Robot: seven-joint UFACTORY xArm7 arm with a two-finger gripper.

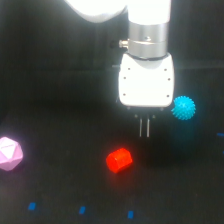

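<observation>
A red block (119, 160) rests on the dark surface, left of and below the gripper in the camera view. My gripper (144, 128) hangs from the white arm, apart from the block. Its two thin fingers show as pale strips close together, with a narrow dark gap and nothing visible between them. Whether the fingers are fully shut is hard to make out.
A pink faceted ball (9, 153) lies at the left edge. To the right of the gripper's white body is a blue spiky ball (183, 108). Small blue marks dot the front of the dark surface, which is otherwise mostly clear.
</observation>
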